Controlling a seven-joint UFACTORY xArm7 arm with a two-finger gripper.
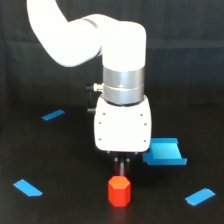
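Observation:
A white robot arm comes down from the top of the view, its gripper (122,160) pointing down just above a red hexagonal block (119,190) on the dark table. The small dark fingers are hard to make out against the background, so I cannot tell how wide they stand. The block's top is visible below them.
A blue square (164,154) lies to the right, behind the block, partly behind the gripper. Short blue tape strips mark the table at front left (27,188), front right (200,196) and back left (53,114). The rest of the dark surface is clear.

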